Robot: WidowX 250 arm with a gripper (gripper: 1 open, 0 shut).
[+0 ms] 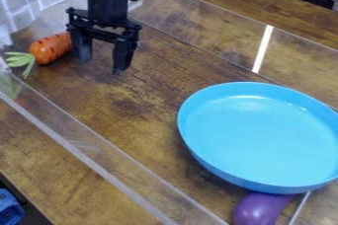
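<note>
My black gripper [102,47] hangs at the upper left of the camera view, low over the wooden surface, its two fingers spread open with nothing seen between them. Just to its left lies an orange carrot [51,47] with green leaves [19,62], beside the clear left wall.
A large blue plate [258,135] fills the right front. A purple eggplant [260,208] lies in front of it at the lower right. Clear strips border the wooden work area [145,101], whose middle is free. A blue object [7,209] sits at the lower left corner.
</note>
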